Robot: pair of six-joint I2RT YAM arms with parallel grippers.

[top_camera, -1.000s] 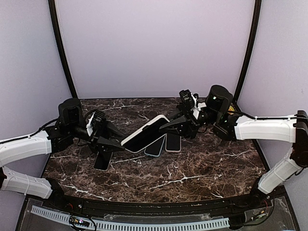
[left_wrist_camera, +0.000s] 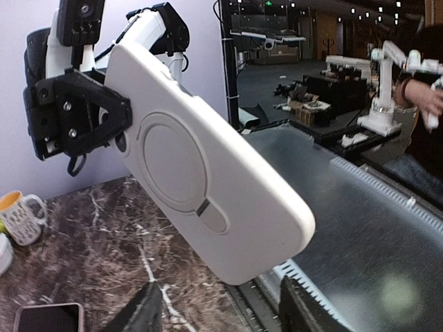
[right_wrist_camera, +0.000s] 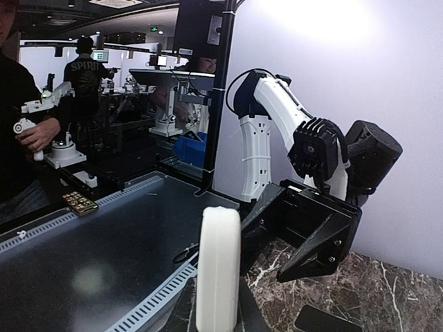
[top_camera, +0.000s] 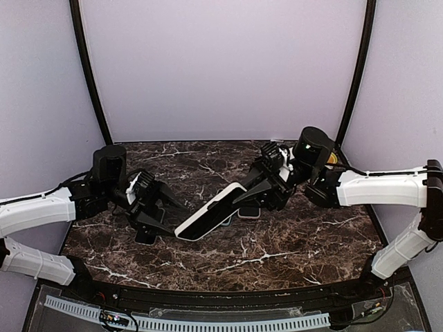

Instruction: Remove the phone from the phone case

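A white phone case (left_wrist_camera: 239,183) hangs tilted above the table, its back with a round ring facing the left wrist camera. The top view shows the dark face of the phone (top_camera: 208,218) inside the case's white rim. My right gripper (top_camera: 250,192) is shut on the upper right end of the case. In the right wrist view the case (right_wrist_camera: 220,270) stands edge-on between the fingers. Near the case's lower left end, my left gripper (top_camera: 180,220) stands part open. Its fingers (left_wrist_camera: 142,315) have an empty gap between them in the left wrist view.
Below lies a dark marble table (top_camera: 208,266). A dark phone (top_camera: 147,235) lies at the left; another phone (top_camera: 249,211) with a pinkish edge lies under the right gripper. A mug (left_wrist_camera: 22,218) stands farther off. The table's front is clear.
The case has tilted more steeply, its lower left end dropping, as my right gripper turned. My left gripper has shifted slightly down, and its fingers stand farther apart.
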